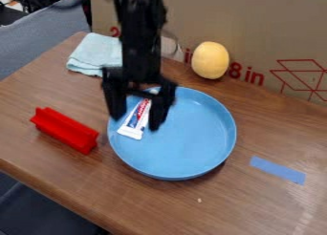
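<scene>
My black gripper (138,97) is blurred, low over the left part of a blue plate (189,143), its fingers apart on either side of a white toothpaste tube (134,123), which is partly hidden behind it. The gripper stands open; whether it touches the tube I cannot tell.
A red object (65,130) lies left of the plate. A folded pale cloth (94,53) is at the back left, a yellow egg-shaped object (209,60) at the back before a cardboard panel (281,38). Blue tape (277,170) is on the right of the wooden table (255,210), which is otherwise clear there.
</scene>
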